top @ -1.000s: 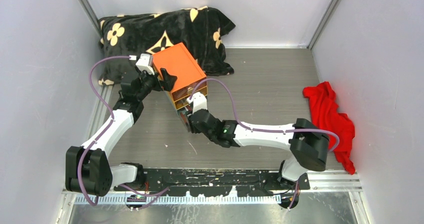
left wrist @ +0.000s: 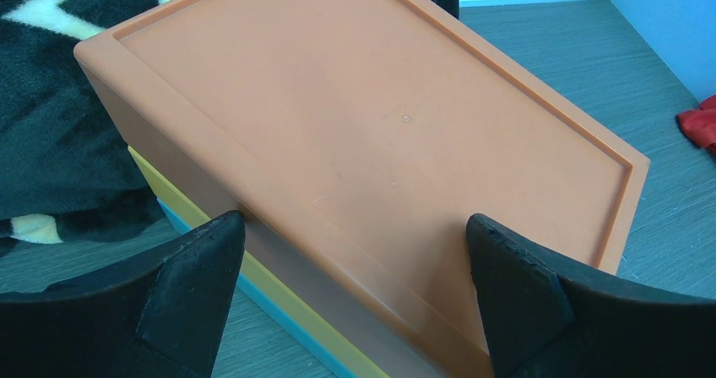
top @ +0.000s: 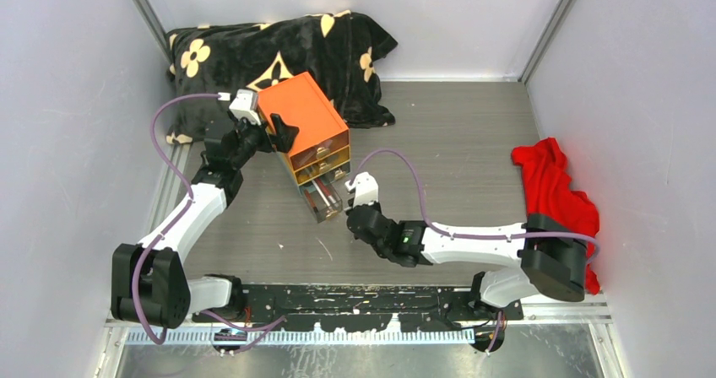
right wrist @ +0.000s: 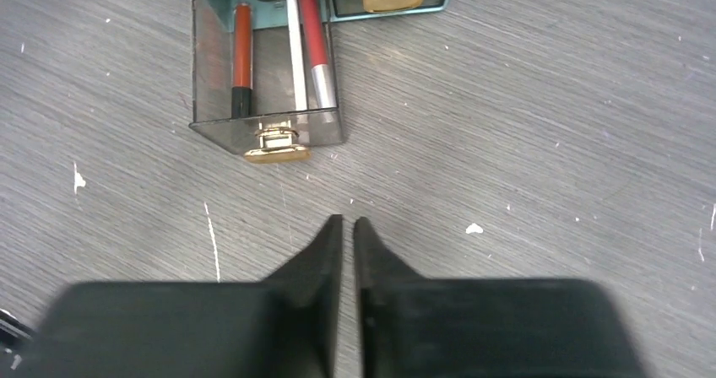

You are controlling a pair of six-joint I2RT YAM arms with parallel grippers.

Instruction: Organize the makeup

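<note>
An orange-topped makeup drawer box [top: 304,108] stands tilted on the floor, its lower tiers yellow and teal. My left gripper rests at its upper left edge, one finger over the top, the other along the side; whether it grips is unclear. A clear bottom drawer [right wrist: 211,91] stands pulled out, holding a red-and-black pencil [right wrist: 242,49], a white stick [right wrist: 295,57] and a red-and-silver pencil [right wrist: 312,32]. My right gripper is shut, nothing between its fingers, over the floor in front of that drawer.
A black patterned blanket [top: 228,66] lies behind the box. A red cloth [top: 549,192] lies at the right by the wall. The grey floor right of the box is clear.
My right gripper has drawn back from the drawer toward the right and front, uncovering it. The left arm and box have not visibly moved.
</note>
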